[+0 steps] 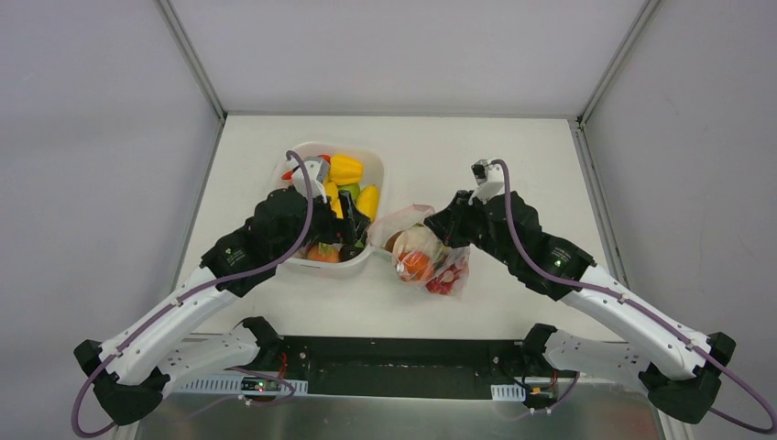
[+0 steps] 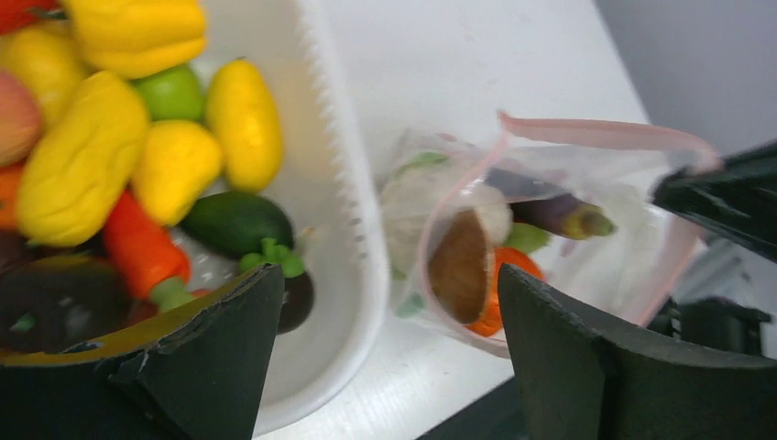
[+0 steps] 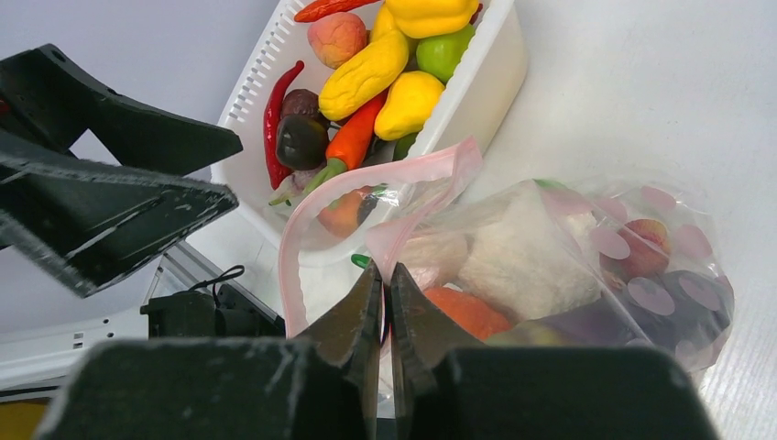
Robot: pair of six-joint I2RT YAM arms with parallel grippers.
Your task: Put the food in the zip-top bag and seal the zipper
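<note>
A clear zip top bag (image 1: 435,270) with pink dotted film lies right of the white bin, holding several foods, among them an orange item (image 3: 467,312) and a dark purple one (image 2: 559,215). Its mouth is partly open. My right gripper has its fingertips close together on the bag's pink rim, pinching it. My left gripper stands open over the bin's right edge beside the bag's mouth, nothing between its fingers.
The white bin (image 3: 495,82) holds peppers, a yellow squash, a green fruit and several other foods. The table (image 1: 495,302) is clear behind and in front of the bag. Walls border the table.
</note>
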